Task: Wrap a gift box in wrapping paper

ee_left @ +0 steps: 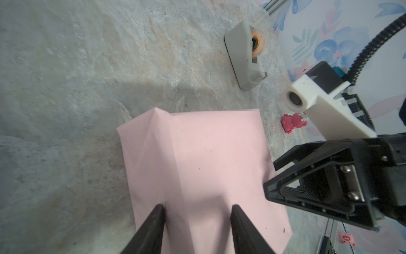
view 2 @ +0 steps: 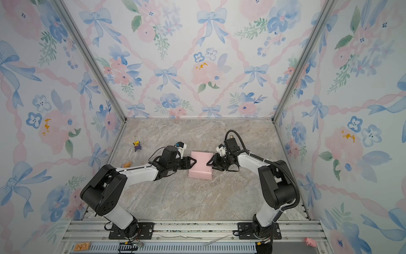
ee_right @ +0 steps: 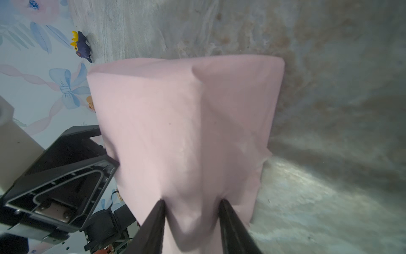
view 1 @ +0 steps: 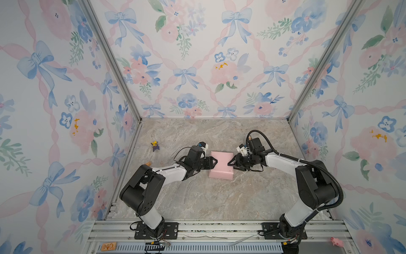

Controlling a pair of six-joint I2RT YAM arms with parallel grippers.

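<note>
A box wrapped in pale pink paper [view 1: 222, 160] rests on the marble table in front of the arms. My left gripper [view 1: 212, 162] is at its left side and my right gripper [view 1: 233, 162] at its right side. In the left wrist view the pink paper [ee_left: 211, 148] has a raised corner at the far left, and the left fingers [ee_left: 150, 230] stand apart over the box edge. Seen from the right wrist, the paper [ee_right: 169, 110] shows folds and loose edges along one side; the right fingers [ee_right: 154, 228] are also parted. The box underside is hidden.
A white tape dispenser [ee_left: 243, 55] stands behind the box on the right. Small toys sit at the sides: a dark figure [view 1: 154, 146] at left and a red one [ee_left: 294, 122] at right. The table in front of the box is bare.
</note>
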